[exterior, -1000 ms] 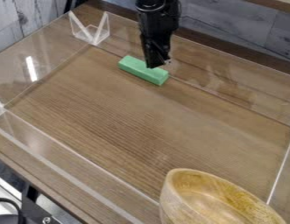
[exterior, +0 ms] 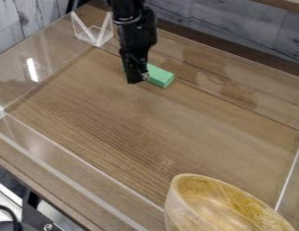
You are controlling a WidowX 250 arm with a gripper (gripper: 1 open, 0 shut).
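My black gripper [exterior: 135,74] hangs down at the upper middle of the camera view, low over the wooden table. Just behind and right of its fingertips lies a green block [exterior: 158,77], partly hidden by the gripper. Whether the fingers are open or shut, and whether they touch the block, I cannot tell.
A large tan bowl [exterior: 218,206] sits at the front right. A clear plastic piece [exterior: 91,27] stands at the back left. The wooden table [exterior: 127,135] is bare across its middle, with a wall along the back and dark space beyond the front-left edge.
My gripper has come down and a little left, now covering the left part of the green block, which was in fuller view before.
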